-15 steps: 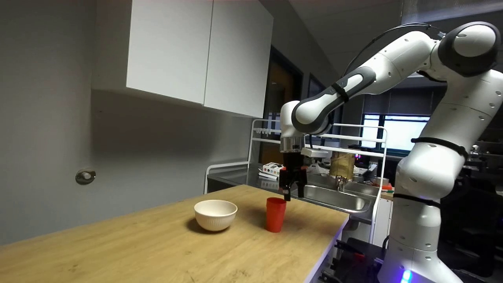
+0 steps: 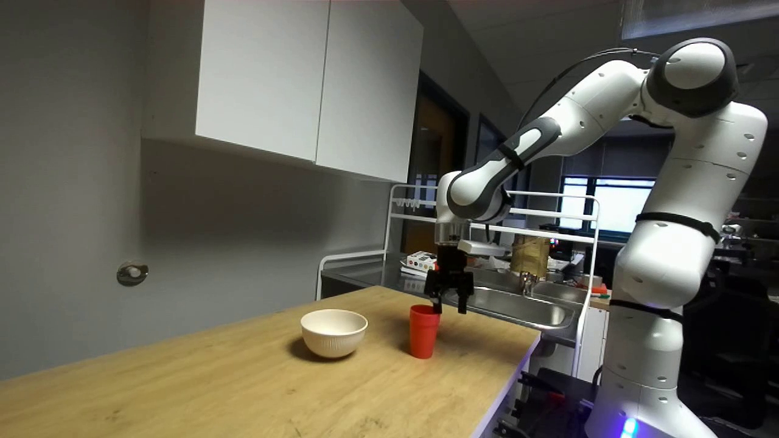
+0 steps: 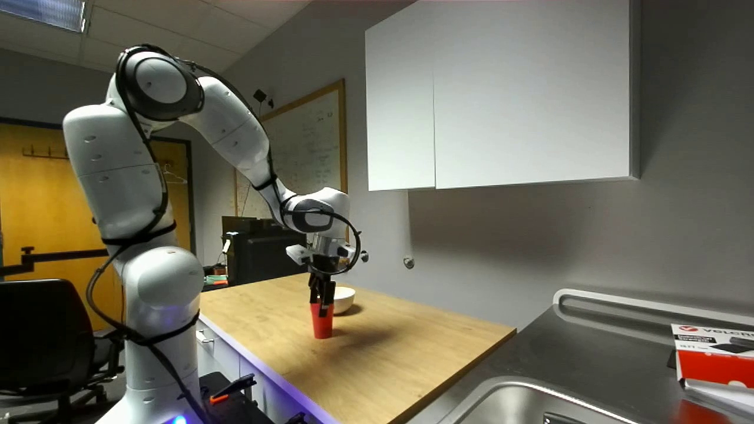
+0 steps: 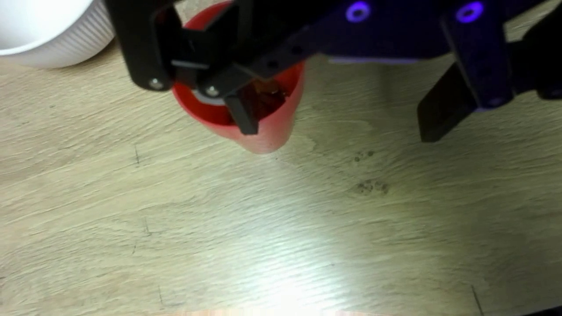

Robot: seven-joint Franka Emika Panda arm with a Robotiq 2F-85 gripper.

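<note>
A red cup (image 2: 423,333) stands upright on the wooden counter (image 2: 248,372). My gripper (image 2: 450,309) is low over the cup's right side, pointing down with its fingers spread wide. From the wrist, one of its fingertips (image 4: 243,116) overlaps the opening of the cup (image 4: 271,134), while the other fingertip (image 4: 441,110) is outside, over bare wood. Something small and brownish shows inside the cup, too dark to identify. A white ribbed bowl (image 2: 333,333) rests left of the cup. In the second exterior view the gripper (image 3: 325,307) partly covers the cup (image 3: 322,325).
A metal sink (image 2: 522,305) and white rack (image 2: 595,233) lie beyond the counter's far end. The white cabinet (image 2: 263,73) hangs on the wall above. Much of the counter left of the bowl is clear.
My gripper has come down a little and shifted slightly left, and its hand has turned. The red cup sits very slightly farther left than before. The bowl has not moved.
</note>
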